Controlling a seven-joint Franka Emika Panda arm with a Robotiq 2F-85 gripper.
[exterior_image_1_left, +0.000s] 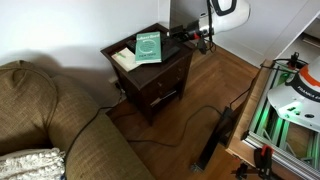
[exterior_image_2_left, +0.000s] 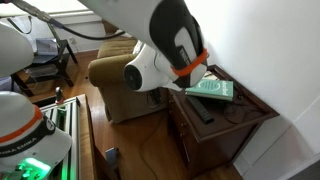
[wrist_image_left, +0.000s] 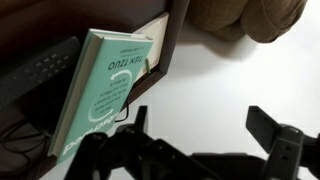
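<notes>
A teal book lies on top of a dark wooden cabinet, over a pale booklet or paper. The wrist view shows the teal book with its spine and cover text, to the left of my fingers. My gripper stands open with nothing between its fingertips; white wall or floor shows beyond. From outside, the gripper is to the right of the book and apart from it. In the second exterior view, the arm partly covers the area behind the book.
A black remote-like object rests on the cabinet beside the book. A brown sofa stands to the left. Cables cross the wooden floor, and a wooden table stands at right.
</notes>
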